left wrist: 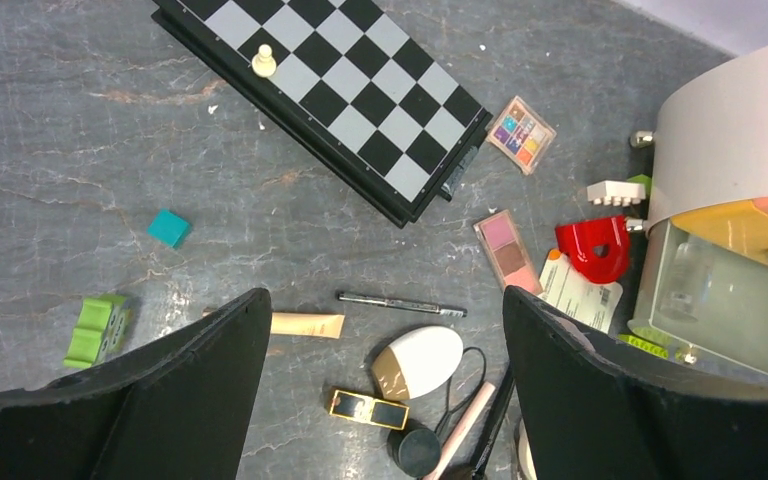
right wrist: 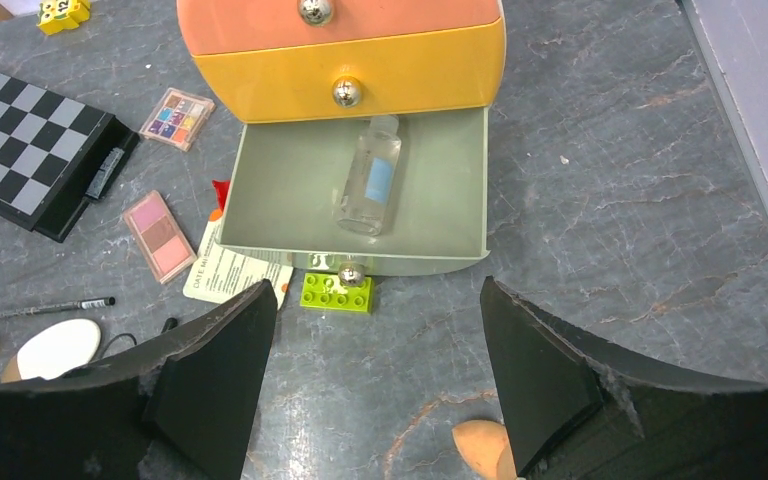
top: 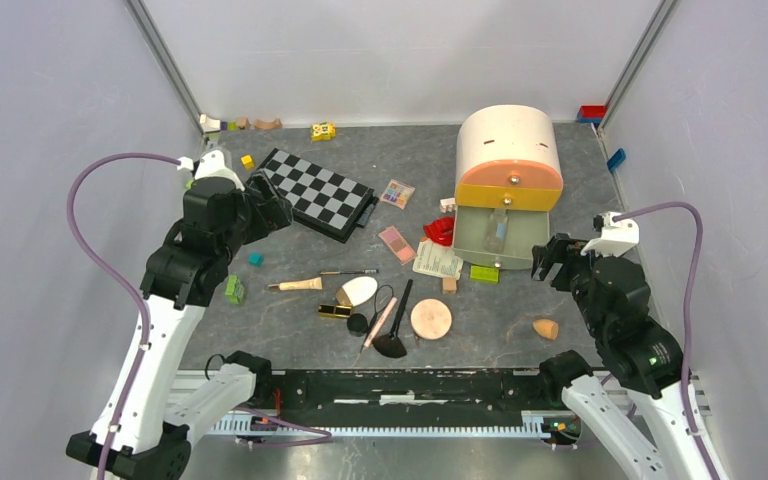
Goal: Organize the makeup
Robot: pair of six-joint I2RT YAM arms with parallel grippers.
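My left gripper (top: pixel 265 205) is raised at the left over the chessboard's edge, open and empty. My right gripper (top: pixel 550 255) hangs open and empty right of the makeup box (top: pixel 505 145). Its lower drawer (right wrist: pixel 270 190) is pulled out with a clear bottle (right wrist: pixel 365 190) inside. Loose makeup lies on the table: a pink palette (top: pixel 397 245), a colourful palette (top: pixel 397 194), a tube (top: pixel 300 284), a pen (top: pixel 349 271), a gold-edged case (top: pixel 335 311), a black fan brush (top: pixel 390 345) and a round powder (top: pixel 431 319).
A chessboard (top: pixel 315 190) lies at the back left. Toy bricks, a red piece (top: pixel 440 230) and a card (top: pixel 438 259) lie around the box. The table right of the box is mostly clear, apart from an orange piece (top: pixel 545 328) near the front.
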